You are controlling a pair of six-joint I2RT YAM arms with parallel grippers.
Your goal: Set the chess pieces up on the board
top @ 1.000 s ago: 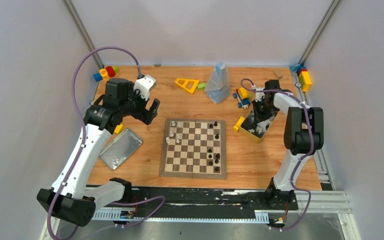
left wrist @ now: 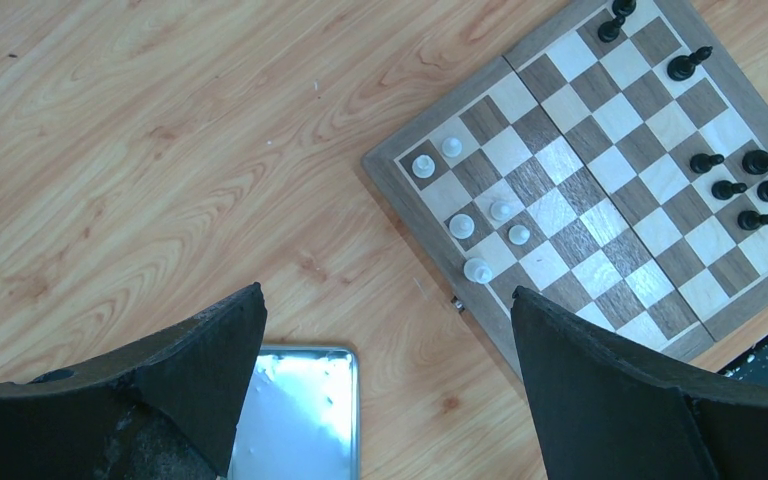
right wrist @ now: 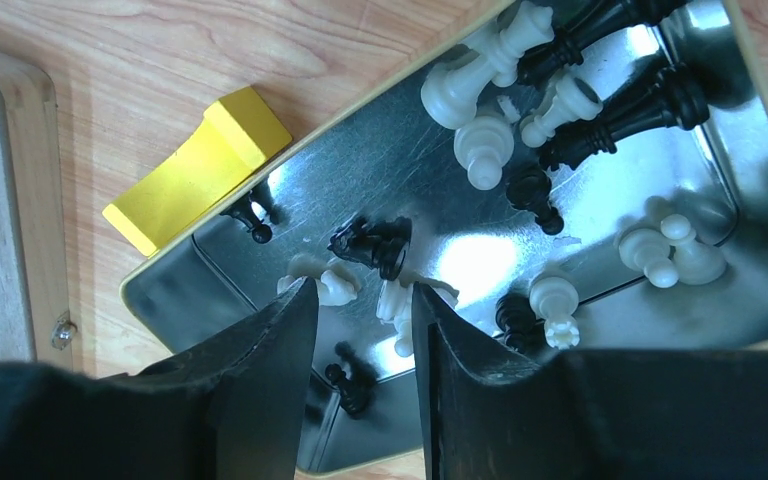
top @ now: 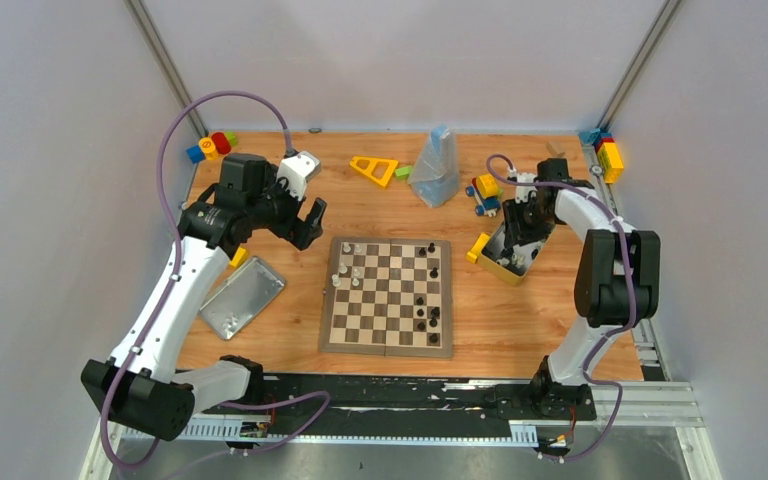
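The chessboard [top: 385,351] lies flat in the middle of the table. White pieces [left wrist: 423,166] stand along its left side, and black pieces [left wrist: 688,63] along its right side. To the board's right, a metal tin holds loose black and white pieces, most lying on their sides. Over this tin is my right gripper, open; a white piece [right wrist: 397,308] shows in the gap between its fingertips, not gripped. My left gripper hangs open and empty above the table, up and left of the board.
A silver tray [top: 243,298] lies left of the board. One yellow block [right wrist: 195,170] rests against the tin. Behind are a blue plastic bag [top: 436,168], a yellow triangle [top: 374,170] and a toy car [top: 485,195]. Bare wood separates board and tin.
Over the tin, my right gripper has moved slightly to the right. The left gripper has shifted slightly right. The pieces on the board look unchanged.
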